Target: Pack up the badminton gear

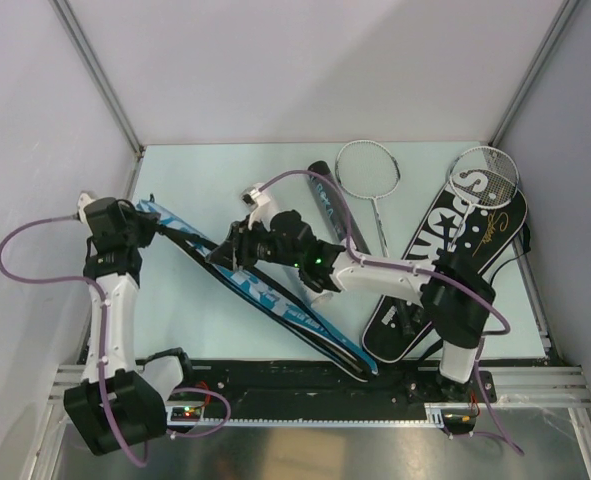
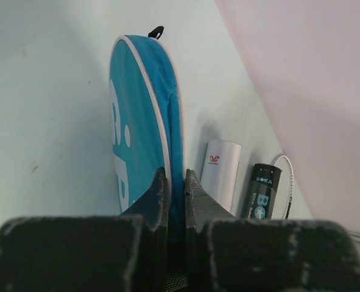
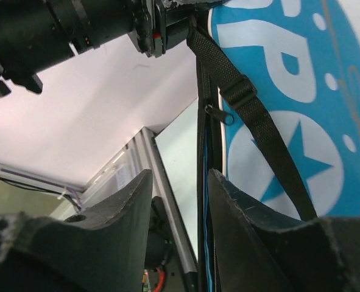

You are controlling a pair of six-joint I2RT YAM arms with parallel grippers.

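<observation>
My left gripper [image 1: 147, 222] is shut on the end of a long blue racket bag [image 2: 134, 103] with black trim, held at the table's left. My right gripper [image 1: 235, 243] is over the bag's middle; in the right wrist view its fingers [image 3: 234, 231] are apart, beside the black zipped edge and a loose black strap [image 3: 265, 134]. A black tube [image 1: 326, 200] and a white tube [image 2: 219, 167] lie at the middle, the white one mostly hidden from above by my right arm. Two rackets [image 1: 368, 168] lie right of them.
A black bag [image 1: 425, 240] lies on the right under a racket. The table [image 1: 205, 170] is clear at the back left. Frame rails and walls border both sides.
</observation>
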